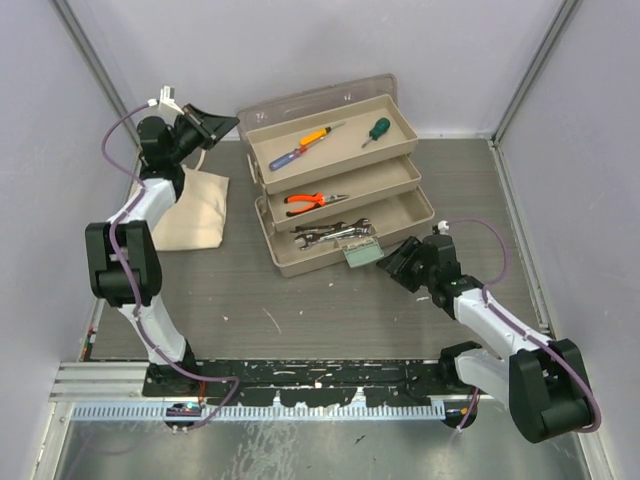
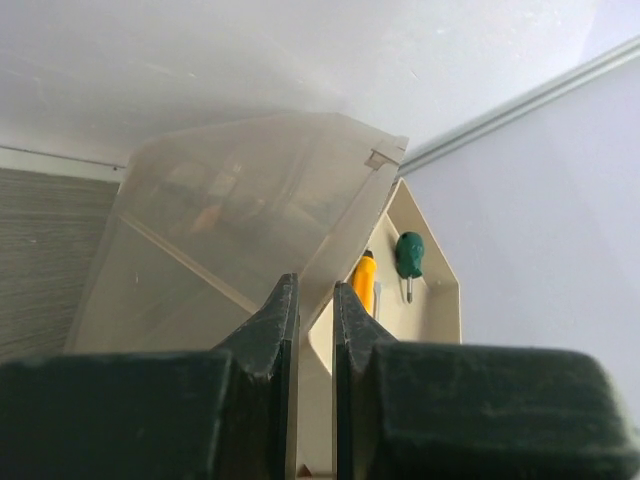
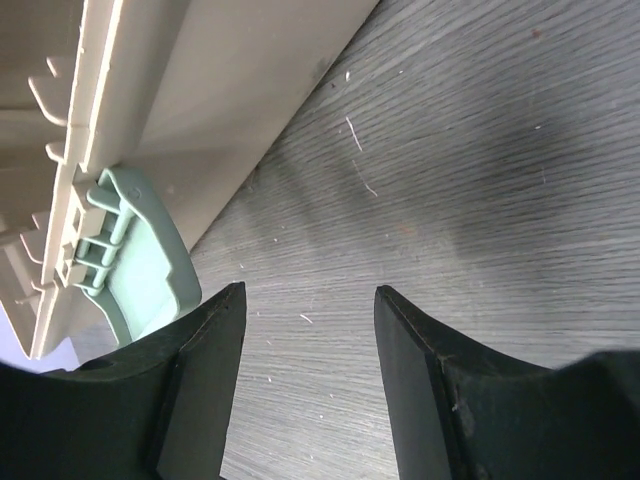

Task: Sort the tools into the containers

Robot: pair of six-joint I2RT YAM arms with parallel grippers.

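Observation:
A beige tiered toolbox stands unfolded at the back. Its top tray point(image 1: 352, 158) holds a blue screwdriver point(image 1: 285, 159), a yellow screwdriver point(image 1: 317, 134) and a green one point(image 1: 378, 129). Orange-handled pliers point(image 1: 305, 202) lie in the middle tier; several wrenches point(image 1: 325, 236) fill the bottom. At the toolbox's upper left corner is my left gripper point(image 1: 236, 123). In the left wrist view, an edge of the translucent lid point(image 2: 230, 210) runs between its slightly parted fingers; whether they clamp it is unclear. Beside the green latch point(image 3: 150, 265), my right gripper is open and empty.
A beige cloth bag point(image 1: 195, 215) lies flat left of the toolbox, beneath the left arm. Bare wooden table point(image 1: 270, 310) extends in front of the toolbox. White walls close off the back and both sides.

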